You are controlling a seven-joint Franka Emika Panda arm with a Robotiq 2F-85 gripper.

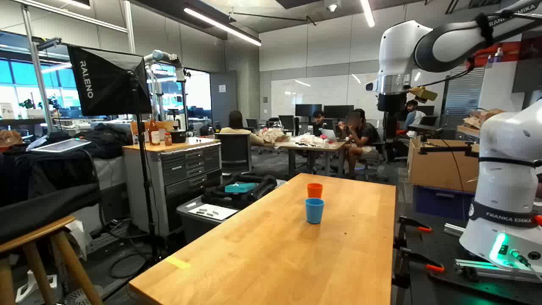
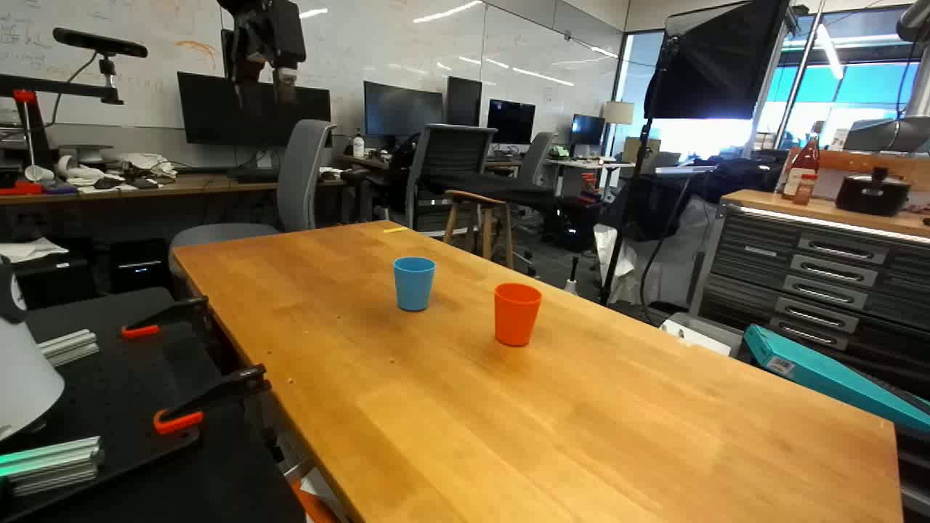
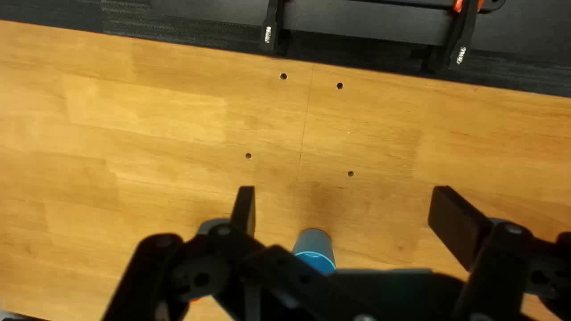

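Observation:
Two plastic cups stand upright and apart on the wooden table point(image 2: 453, 418). The blue cup point(image 2: 414, 285) has the orange cup point(image 2: 516, 315) beside it, nearer the camera in exterior view 2. From exterior view 1 the blue cup point(image 1: 314, 211) is in front, partly covering the orange cup point(image 1: 315, 190). High above the tabletop hangs my gripper, wide open and empty. Below it in the wrist view, the blue cup point(image 3: 314, 250) shows partly behind the gripper body. Only a sliver of the orange cup point(image 3: 196, 299) peeks out at the lower left there.
Black clamps point(image 1: 419, 256) with orange ends line the table edge on the robot's side. A softbox light point(image 1: 109, 81) and a drawer cabinet point(image 1: 190, 162) stand beyond the opposite side. Most of the tabletop is bare. People sit in the background.

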